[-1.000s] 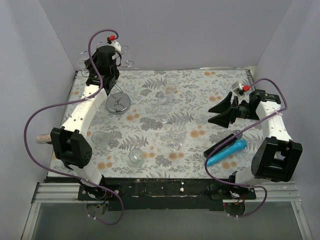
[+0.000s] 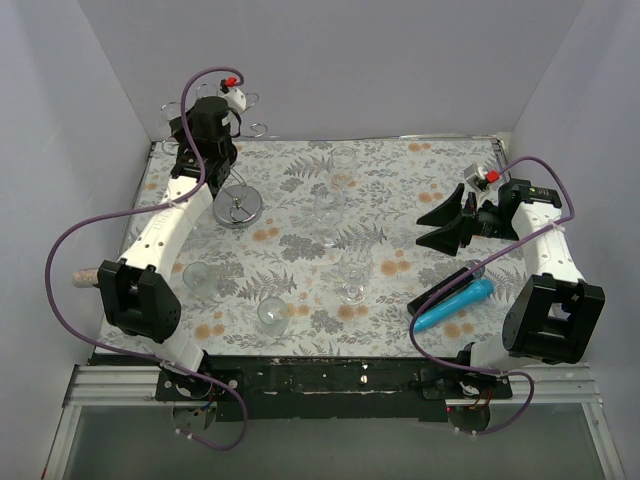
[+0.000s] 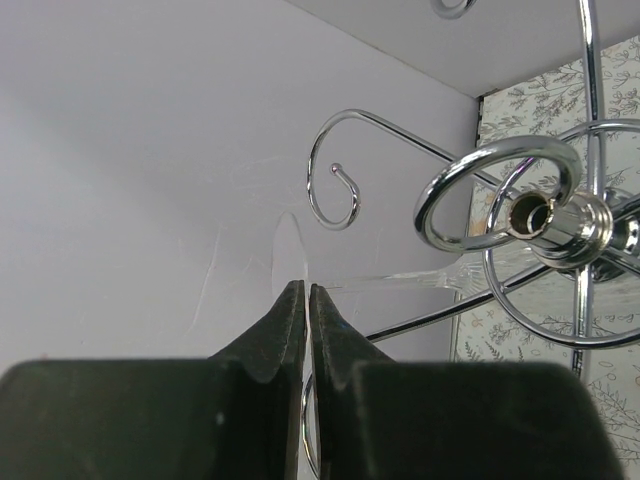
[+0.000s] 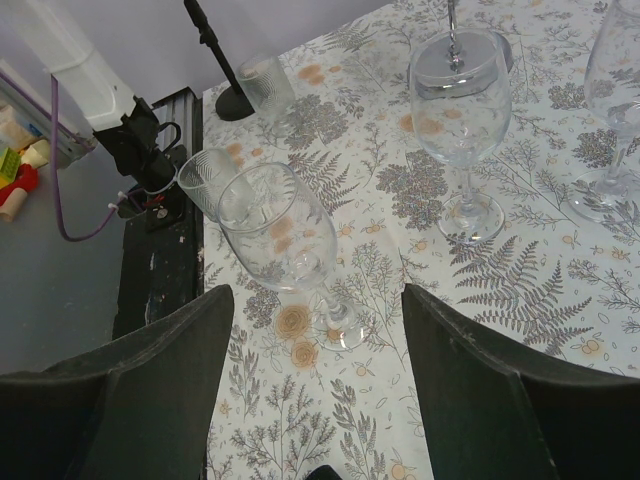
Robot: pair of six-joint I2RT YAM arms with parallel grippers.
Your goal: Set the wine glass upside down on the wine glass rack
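The silver wire rack (image 2: 237,205) stands at the back left, its looped arms partly covered by my left arm. Up at those loops, my left gripper is shut, with the thin foot (image 3: 289,250) of a clear wine glass at its fingertips. The glass's stem (image 3: 395,281) runs from the foot toward the rack's hub, bowl on the table side, so it hangs upside down. Whether a loop bears it, I cannot tell. My right gripper (image 2: 423,228) is open and empty above the table's right half. Upright wine glasses (image 4: 278,228) stand on the cloth.
Two clear tumblers (image 2: 272,315) are at the front left. More wine glasses (image 2: 352,280) occupy the middle. A blue bottle (image 2: 455,304) lies beside a black object (image 2: 436,289) at the front right. The back right cloth is clear.
Over the last second my left arm has shifted slightly at the rack and its hand has moved a little lower in the top view. The right arm and the table's glasses stay put.
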